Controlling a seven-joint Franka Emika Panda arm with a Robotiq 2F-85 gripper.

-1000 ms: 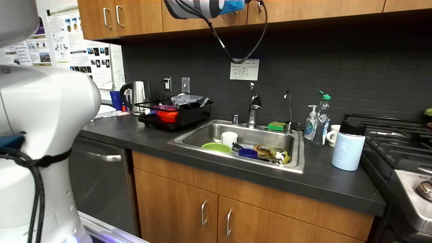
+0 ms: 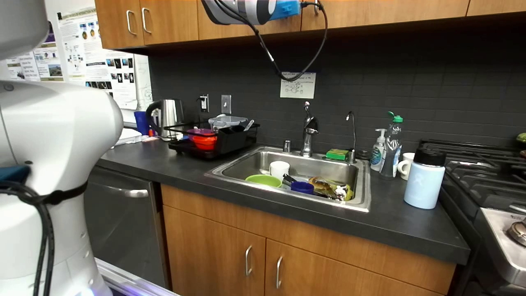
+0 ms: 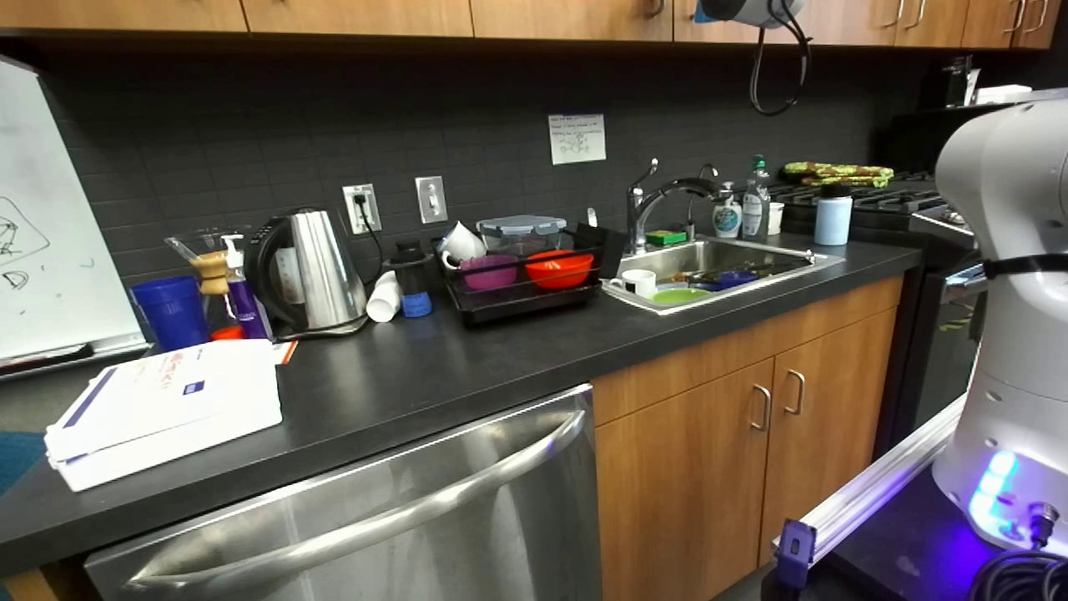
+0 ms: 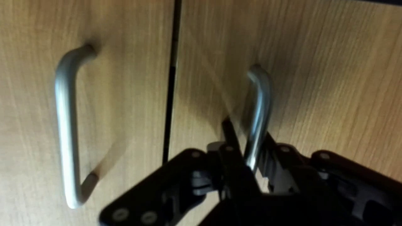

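Two silver bar handles stand on neighbouring wooden cabinet doors in the wrist view: a left handle (image 4: 67, 128) and a right handle (image 4: 262, 101). My gripper is around the lower part of the right handle, one of its dark fingers (image 4: 230, 137) on each side. A strip of wood shows between the left fingertip and the bar, so the fingers stand part open. Whether the right finger touches the bar is unclear. The handle's lower end is hidden behind the fingers. Neither exterior view shows the fingers; only the upper arm end appears at the top.
A dark vertical gap (image 4: 171, 94) separates the two doors, which look shut. Below the upper cabinets (image 2: 384, 12), the arm's cable (image 2: 323, 44) hangs in a loop in front of the backsplash. Beneath lies the sink (image 2: 362, 185) with dishes; a light blue bottle (image 2: 424, 185) stands at its right.
In exterior view 1 the arm end and its hanging cable have shifted very slightly, with the loop a little lower and further right. Counter objects and cabinets look unchanged.
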